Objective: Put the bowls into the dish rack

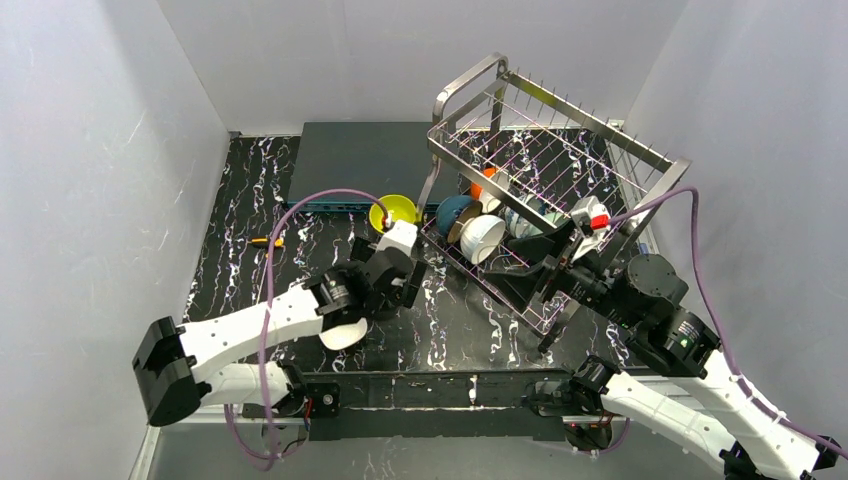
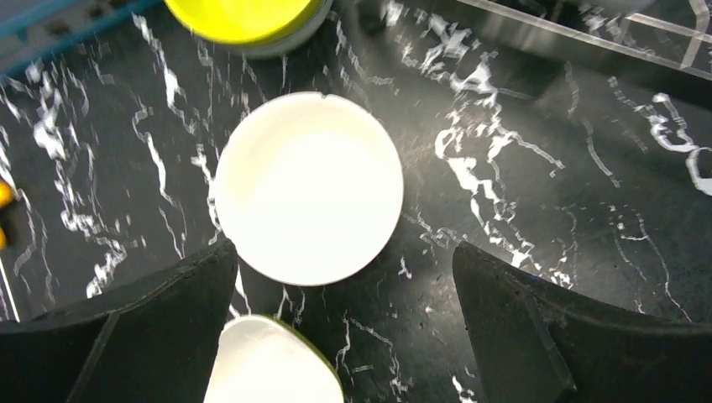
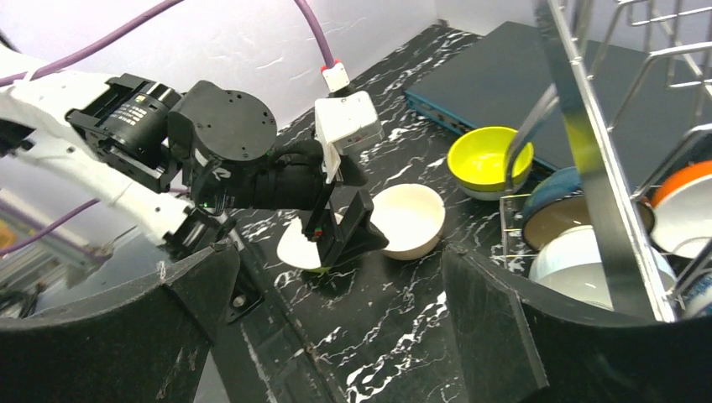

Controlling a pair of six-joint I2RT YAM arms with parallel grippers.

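Observation:
My left gripper [image 1: 388,270] hangs open over a white bowl [image 2: 309,180], which is centred between its fingers in the left wrist view. A second white bowl [image 1: 342,336] with a green outside lies nearer the front edge. A yellow bowl [image 1: 393,205], apparently stacked on another, sits behind. The steel dish rack [image 1: 560,110] holds blue, orange and white bowls [image 1: 482,232] on its lower level. My right gripper [image 1: 525,262] is open at the rack's front, with nothing between its fingers.
A flat dark grey box [image 1: 350,155] fills the back of the marble counter [image 1: 230,320]. A small yellow-handled tool [image 1: 262,243] lies at the left. Walls close in on the sides and back.

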